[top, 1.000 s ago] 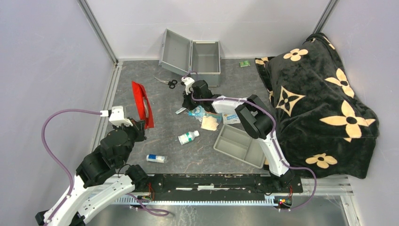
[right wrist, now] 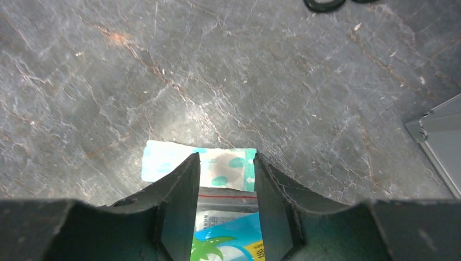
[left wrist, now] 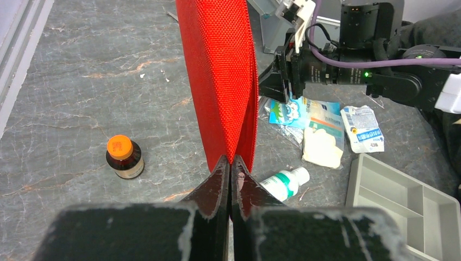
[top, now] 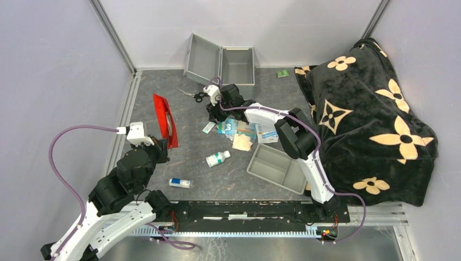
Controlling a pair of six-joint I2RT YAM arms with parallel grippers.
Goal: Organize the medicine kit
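My left gripper is shut on a red fabric pouch (left wrist: 225, 70), which stands up from its fingertips above the table's left side. My right gripper is open, pointing down over a small white-and-mint packet (right wrist: 228, 169); that packet lies flat and I cannot tell whether the fingers touch it. Beside it are a blue packet (top: 228, 126), a beige piece (top: 242, 142) and a white sachet (top: 267, 134). A white bottle with a green label (top: 218, 158) lies on its side. The medicine kit box (top: 237, 66) stands at the back, lid swung left.
Scissors (top: 198, 97) lie near the box. A grey divided tray (top: 261, 172) sits front right, a white-blue tube (top: 180, 183) front left, and a green packet (top: 282, 73) at the back. An orange-capped bottle (left wrist: 125, 156) stands at left. A dark blanket (top: 375, 130) fills the right side.
The right gripper has shifted slightly left and toward the back, uncovering more of the small packet. The left arm and red pouch have stayed still.
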